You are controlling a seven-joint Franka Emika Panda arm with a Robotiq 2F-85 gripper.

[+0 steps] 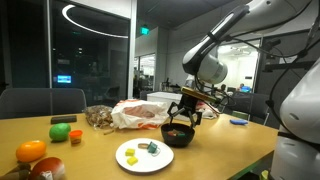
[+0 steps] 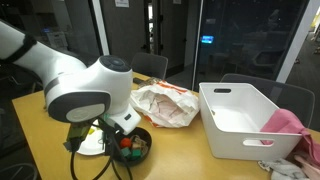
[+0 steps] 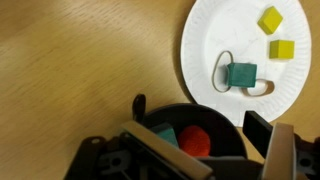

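My gripper (image 1: 185,116) points down just over the black pan (image 1: 178,138), its fingers spread apart. Inside the pan (image 2: 144,158) are a red round object (image 3: 195,140) and some green pieces, partly covered by the gripper in the wrist view. Nothing is visibly held between the fingers. Beside the pan is a white paper plate (image 3: 205,40) bearing two yellow cubes (image 3: 270,20), a teal cube (image 3: 241,75) and tan rubber bands (image 3: 262,88).
A white bin (image 2: 245,120) with pink cloth (image 2: 288,127) stands beyond the pan, near a crumpled white bag (image 2: 165,103). Fruit, including an orange (image 1: 31,151) and a green round one (image 1: 59,131), lies at the table's left. Bare table lies between fruit and plate.
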